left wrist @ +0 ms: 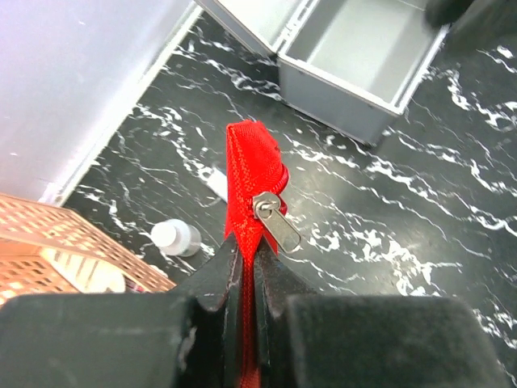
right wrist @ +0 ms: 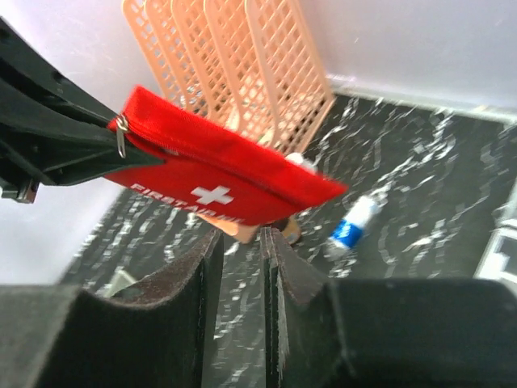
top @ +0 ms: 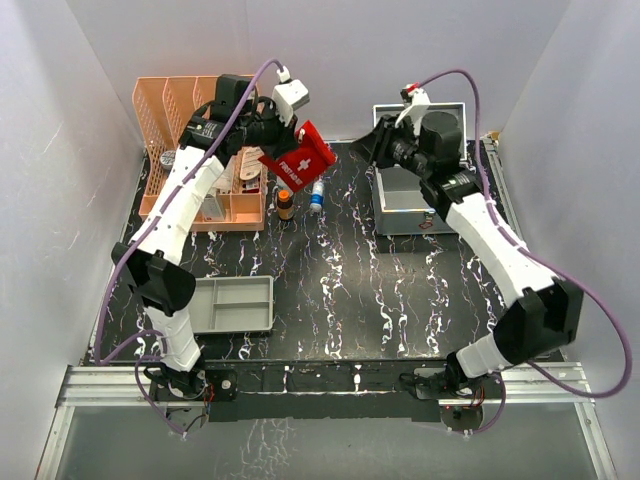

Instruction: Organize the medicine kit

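Note:
A red first-aid pouch (top: 311, 153) hangs tilted over the dark table, its white cross and lettering showing in the top view. My left gripper (top: 278, 150) is shut on its zipper end; in the left wrist view the pouch (left wrist: 249, 178) rises from between the pinched fingers, metal zip pull (left wrist: 276, 220) dangling. Apart from the pouch, to its right, is my right gripper (top: 366, 147), open, with an empty gap between its fingers in the right wrist view. Behind that arm stands a grey case (top: 412, 222) with its lid raised; the arm partly hides its inside.
An orange divided rack (top: 243, 215) holding items stands back left. Beside it are a brown bottle (top: 285, 208) and a blue-and-white bottle (top: 317, 196). A grey tray (top: 231, 305) lies empty at front left. The middle and front right of the table are clear.

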